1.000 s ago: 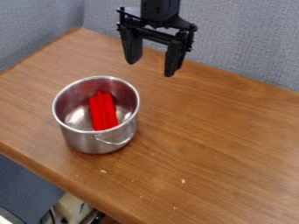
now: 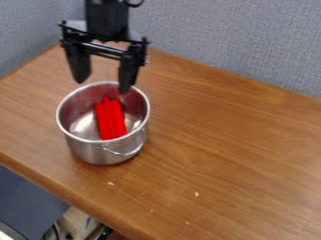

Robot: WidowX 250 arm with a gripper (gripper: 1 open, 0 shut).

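My black gripper [image 2: 103,67] hangs open just above the back rim of a silver metal pot [image 2: 103,150], its two dark fingers spread apart, slightly blurred. Inside the pot lies a red, elongated object [image 2: 111,120], lengthwise from back to front. The pot stands on the left part of the wooden table.
The wooden table [image 2: 232,164] is clear to the right and centre. A grey speckled wall [image 2: 251,37] runs along the back. At the lower left is the table's edge, with a dark blue-grey area beyond it.
My gripper has moved left, from over the back middle of the table to above the pot, and somewhat nearer. The pot and red object look unchanged.
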